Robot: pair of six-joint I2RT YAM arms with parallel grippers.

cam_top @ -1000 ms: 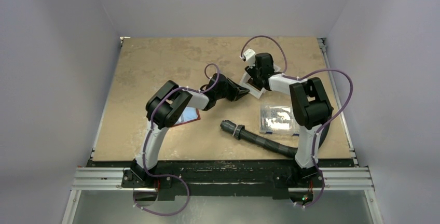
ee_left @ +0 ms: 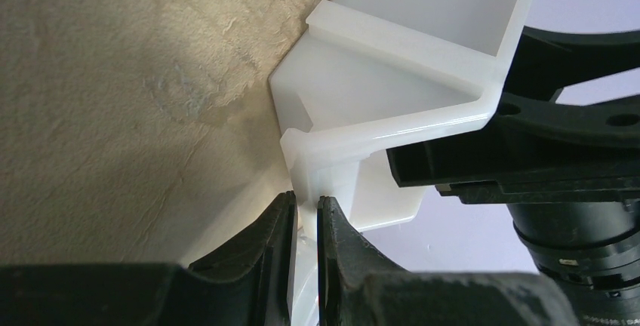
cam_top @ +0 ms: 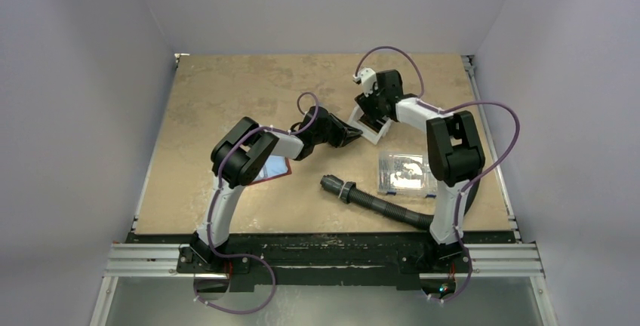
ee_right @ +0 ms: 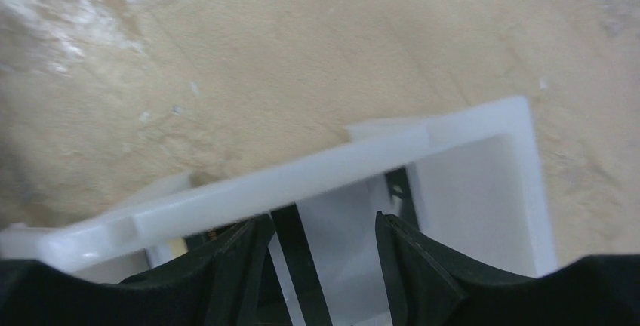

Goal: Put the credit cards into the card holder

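Observation:
A white tray (cam_top: 367,137) sits at the table's middle right. Inside it, in the right wrist view, lie a pale card-like piece (ee_right: 336,243) with a black band and a dark item (ee_right: 204,237). Over these my right gripper stands open, its fingertips apart above the banded piece; nothing is clearly held. My left gripper is at the tray's corner wall (ee_left: 321,179), its fingers a little apart with white wall showing in the gap. Whether they touch the wall I cannot tell. The card holder cannot be made out for certain.
A clear plastic case (cam_top: 406,173) lies in front of the tray, near the right arm. Closer to the front edge is a black ribbed hose (cam_top: 377,205). A blue-and-white item with a red border (cam_top: 277,167) is partly under the left arm. The table's left side is clear.
The left arm and the tray look nearly unmoved.

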